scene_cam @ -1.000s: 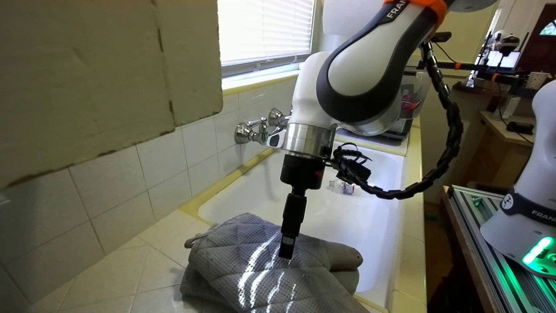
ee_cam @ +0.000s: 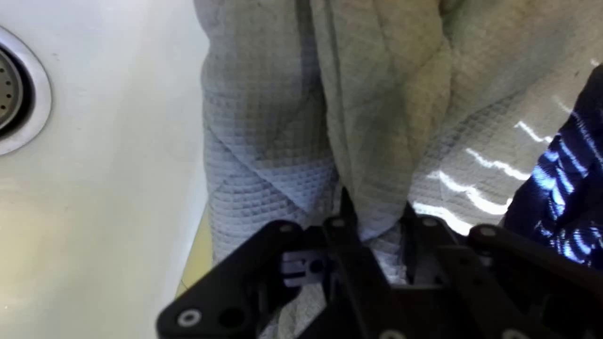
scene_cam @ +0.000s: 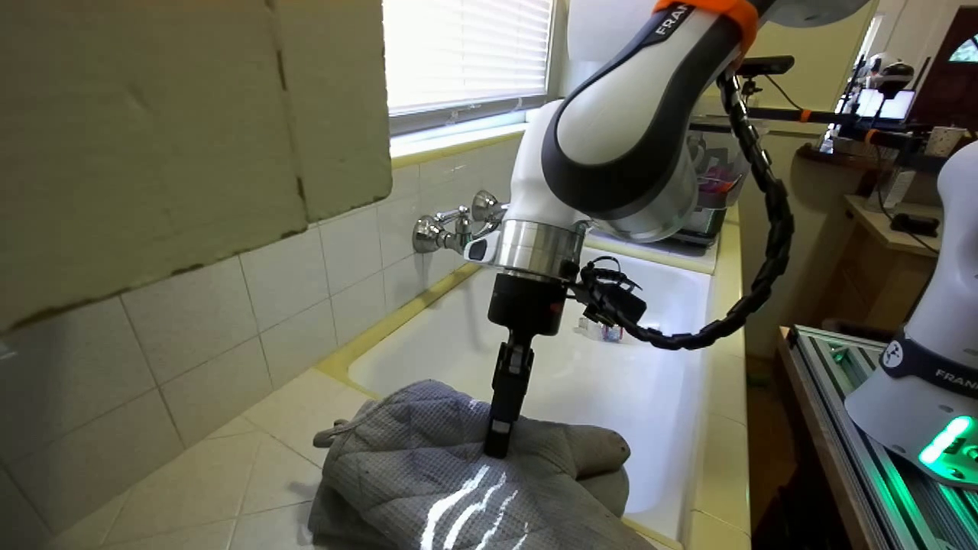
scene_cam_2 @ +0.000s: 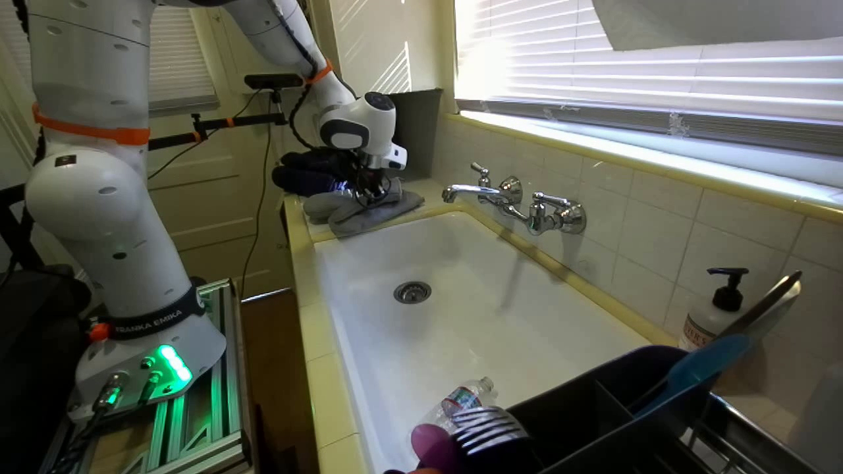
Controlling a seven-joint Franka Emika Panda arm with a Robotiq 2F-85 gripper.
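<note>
A grey quilted oven mitt (scene_cam: 412,458) lies on the tiled counter at the near end of the sink, its thumb side reaching over the sink's edge. My gripper (scene_cam: 497,449) points down into the mitt. In the wrist view, a raised fold of the grey mitt (ee_cam: 376,141) runs between the fingers, and the gripper is shut on that cloth. Seen from the far side, the mitt (scene_cam_2: 367,212) is small, and the fingertips are hard to make out there.
The white sink (scene_cam_2: 490,308) has a drain (scene_cam_2: 412,292) and a clear plastic bottle (scene_cam_2: 466,399) in it. A chrome faucet (scene_cam_2: 514,201) juts from the wall. Dark blue cloth (ee_cam: 571,186) lies beside the mitt. A black rack (scene_cam_2: 600,411) stands at the sink's other end.
The arm has shifted slightly left in exterior view 1. The mitt has moved a little left with it, and its cloth is now bunched around the fingertips.
</note>
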